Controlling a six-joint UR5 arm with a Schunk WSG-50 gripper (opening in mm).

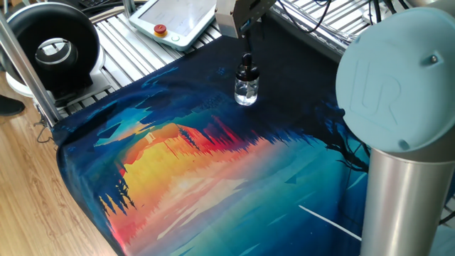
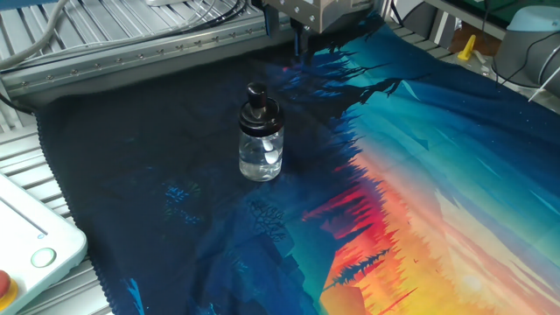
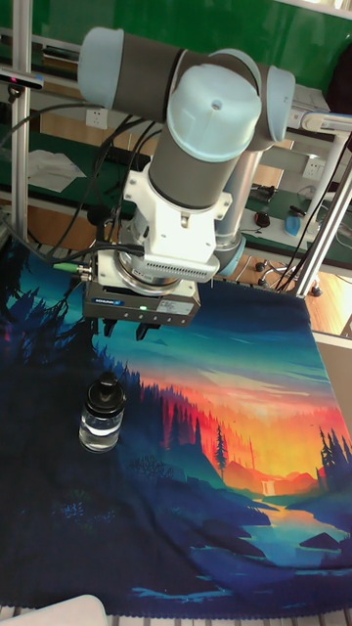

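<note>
A clear glass bottle (image 1: pixel 247 89) with a black lid and knob stands upright on the dark part of the printed cloth. Clear liquid shows through the glass of the bottle (image 2: pixel 261 157) in exterior view 2. My gripper (image 3: pixel 129 330) hangs above the cloth, behind the bottle (image 3: pixel 102 418) in exterior view 3. Its two dark fingers are spread apart there, with nothing visible between them. Exterior view 1 catches only part of the gripper, at the top edge above the bottle, and its fingertips are hard to make out there.
The cloth (image 1: pixel 213 192), printed with a sunset landscape, is otherwise clear around the bottle. A teach pendant (image 1: pixel 174 21) with a red stop button lies at the cloth's edge. A black round object (image 1: pixel 78 43) stands off to the left. Cables (image 2: pixel 157 35) run along the metal rail.
</note>
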